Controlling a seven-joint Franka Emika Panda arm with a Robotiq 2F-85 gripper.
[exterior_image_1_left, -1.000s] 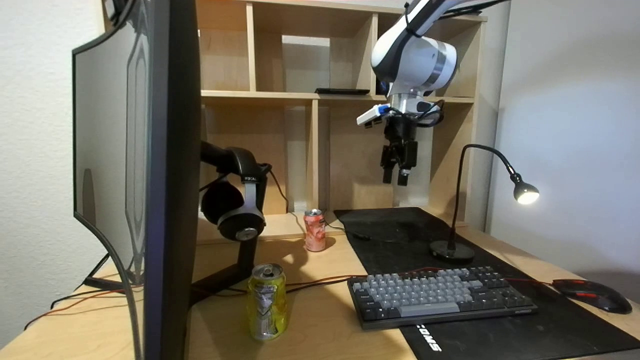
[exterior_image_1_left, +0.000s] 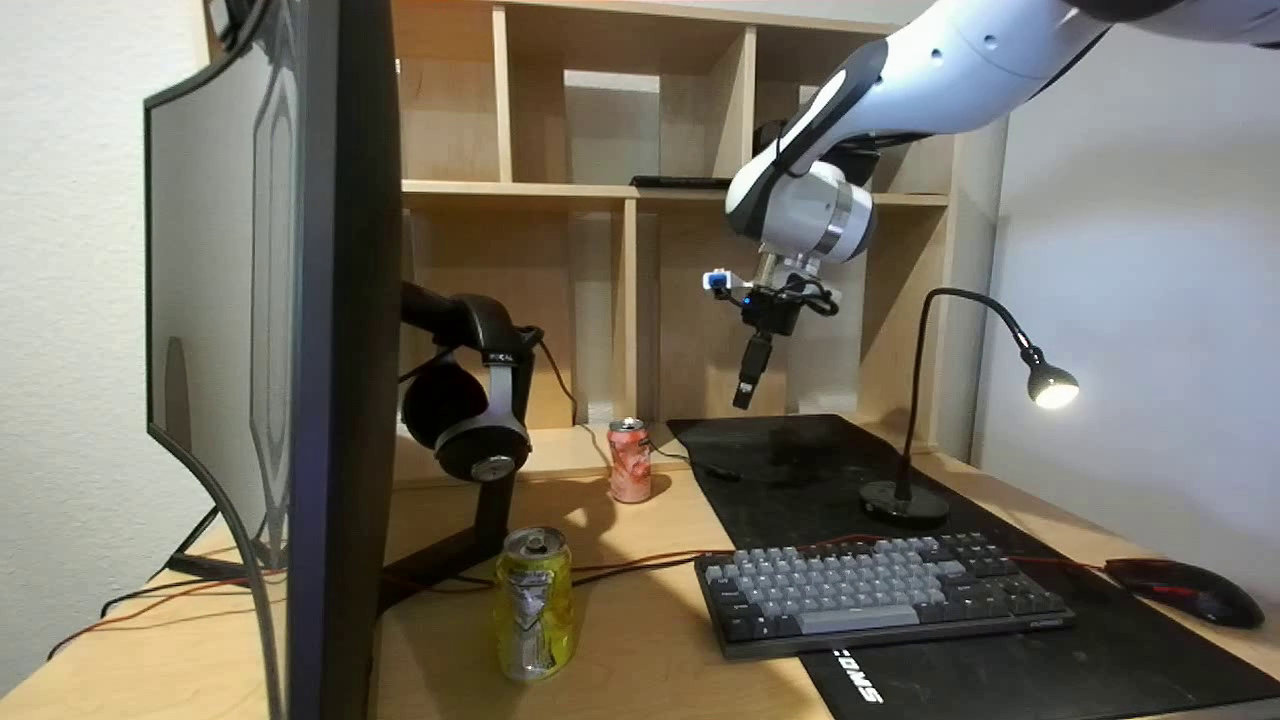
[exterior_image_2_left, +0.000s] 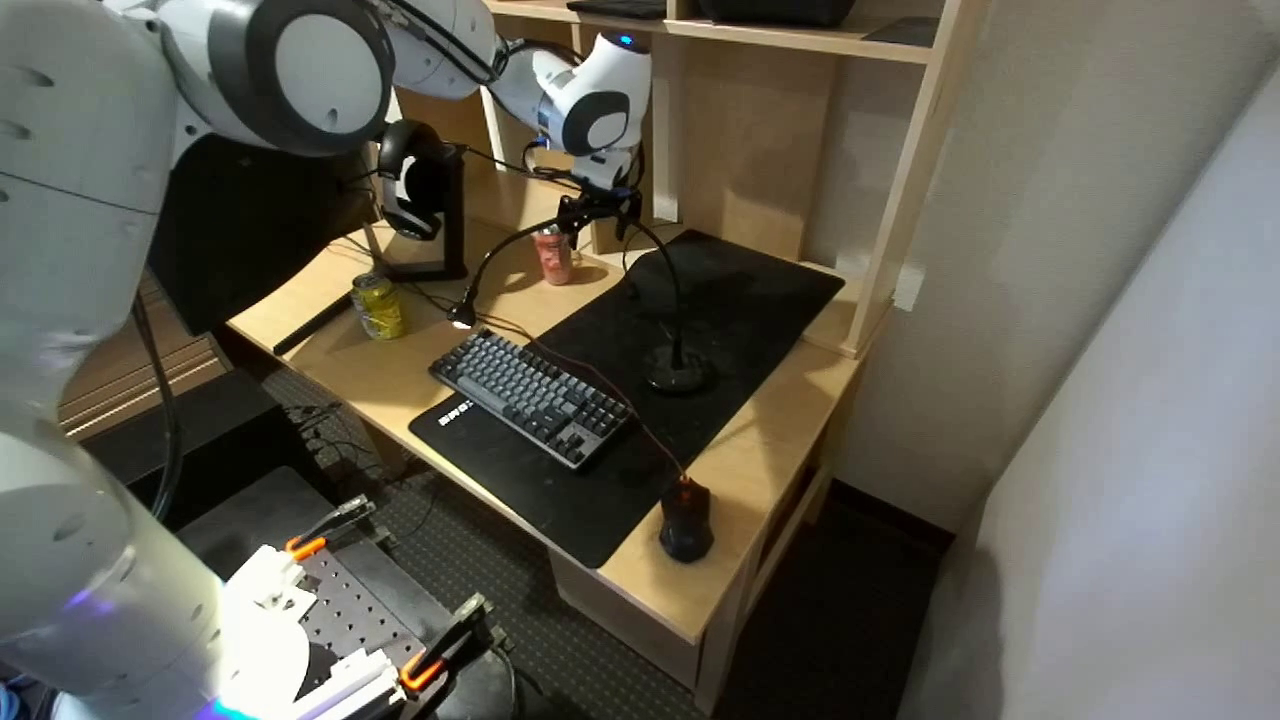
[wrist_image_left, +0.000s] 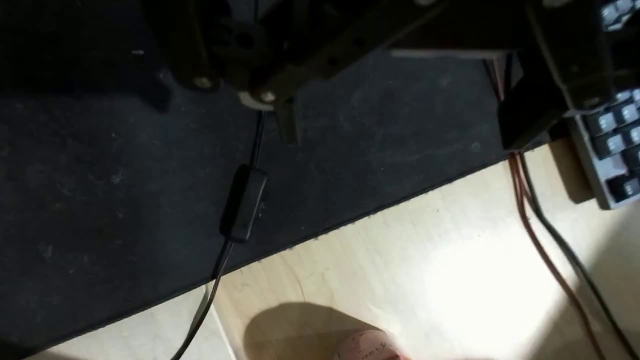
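My gripper hangs in the air above the black desk mat (wrist_image_left: 372, 120), its two fingers wide apart with nothing between them. In exterior view 1 the gripper (exterior_image_1_left: 746, 394) is up in front of the shelf, to the right of and higher than a pink can (exterior_image_1_left: 630, 462). That can stands upright on the desk; in the wrist view only the edge of the pink can (wrist_image_left: 369, 348) shows at the bottom. Closer to the front, beside the monitor, a yellow can (exterior_image_1_left: 535, 606) stands upright.
A gooseneck lamp (exterior_image_1_left: 905, 502) rises from the mat behind the keyboard (exterior_image_1_left: 882, 588). The mouse (exterior_image_1_left: 1182, 590) lies at the right. Left are the monitor (exterior_image_1_left: 348, 360) and a headphone stand (exterior_image_1_left: 492, 516). Cables cross the desk; its patch right of the yellow can is clear.
The gripper has come lower and a little to the left in exterior view 1, and has turned and tilted. Cans, keyboard and lamp stand where they were.
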